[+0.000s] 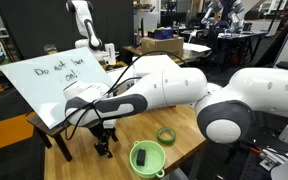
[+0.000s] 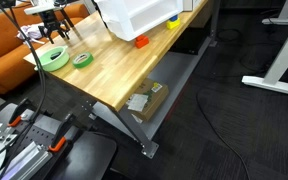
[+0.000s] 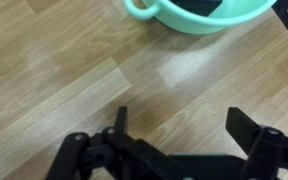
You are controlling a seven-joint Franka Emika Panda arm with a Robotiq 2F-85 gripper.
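My gripper stands open just above the wooden table, its two dark fingers wide apart and only bare wood between them. Beyond the fingers, at the top of the wrist view, sits a mint-green bowl (image 3: 206,22) with a small loop handle; the frame edge cuts it off. A black object (image 1: 141,157) lies inside this bowl. From exterior view 1, the gripper is left of the bowl and apart from it. A green tape ring (image 2: 82,60) lies flat on the table near the bowl.
A large white board (image 1: 54,85) with handwriting leans behind the arm. On the table in exterior view 2 are a white bin (image 2: 144,15), a red item (image 2: 141,41) and a yellow item (image 2: 172,22). The red item lies in front of the bin.
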